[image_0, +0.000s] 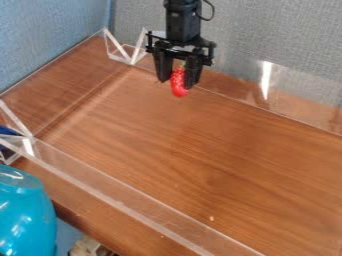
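Note:
My black gripper (178, 72) hangs near the back of the wooden surface, shut on a small red object (179, 86), possibly a toy strawberry, which shows between and just below the fingers. The fine detail of the red object is too small to tell.
The wooden surface is mostly clear, edged by transparent walls with white brackets (120, 48) at the back left. A turquoise object (24, 220) sits outside at the lower left. Grey and blue padded walls stand behind.

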